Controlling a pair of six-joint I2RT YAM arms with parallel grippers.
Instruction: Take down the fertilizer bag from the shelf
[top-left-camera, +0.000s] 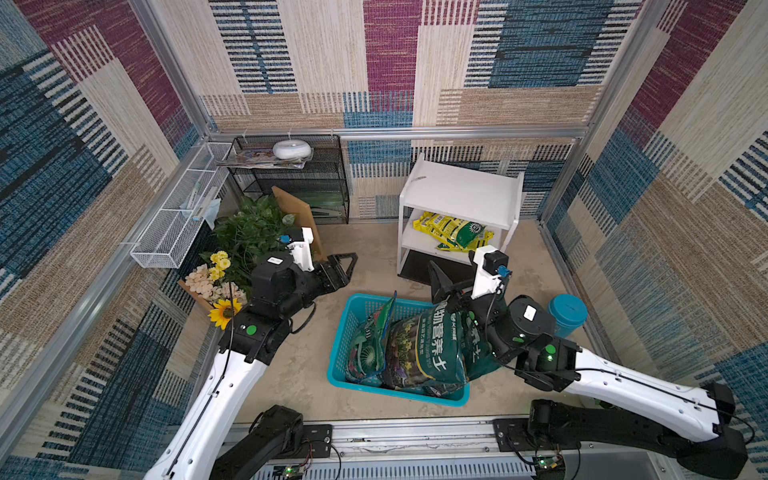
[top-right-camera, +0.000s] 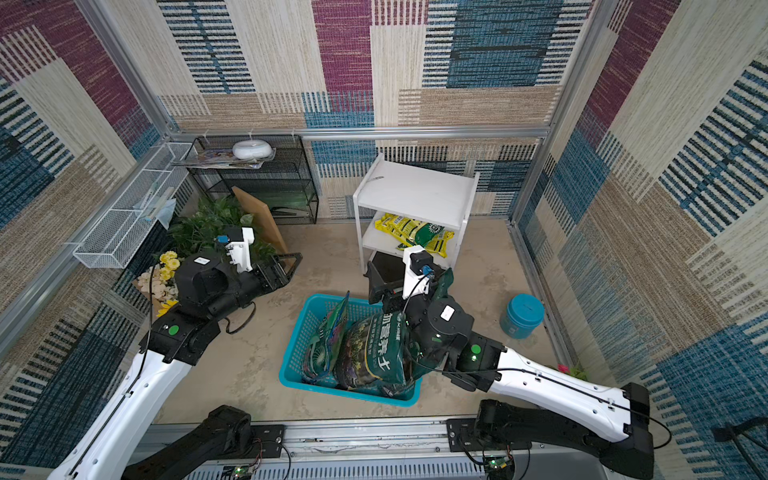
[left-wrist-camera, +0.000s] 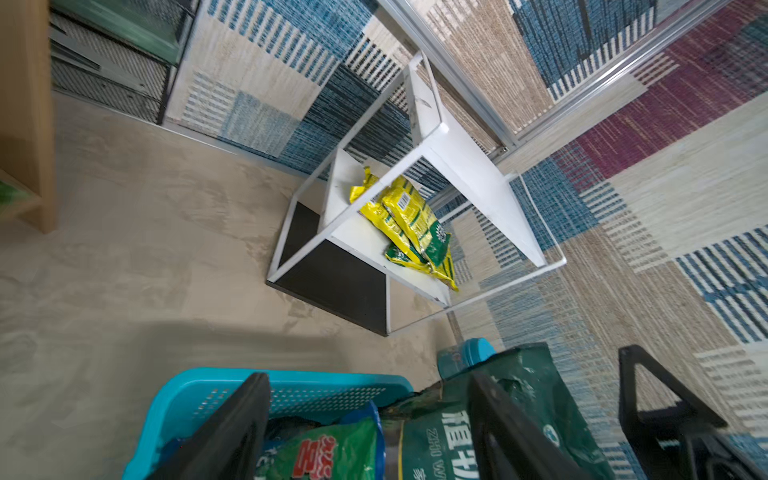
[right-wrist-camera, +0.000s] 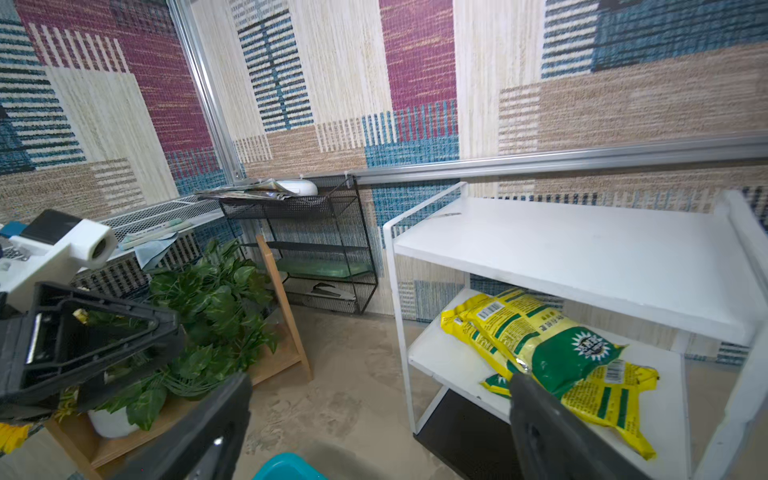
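Note:
Yellow and green fertilizer bags lie stacked on the middle level of the white shelf, under its top board. My right gripper is open in front of the shelf and apart from the bags; in the right wrist view its fingers show blurred at the bottom, nothing between them. My left gripper stands open left of the shelf, above the floor near the plant. In the left wrist view the fertilizer bags are visible through the shelf's open side, well beyond the gripper.
A turquoise basket holding dark green soil bags stands in front of the shelf, below the right arm. At the right is a blue tub. Potted plants and a black mesh rack occupy the left. Floor between rack and shelf is clear.

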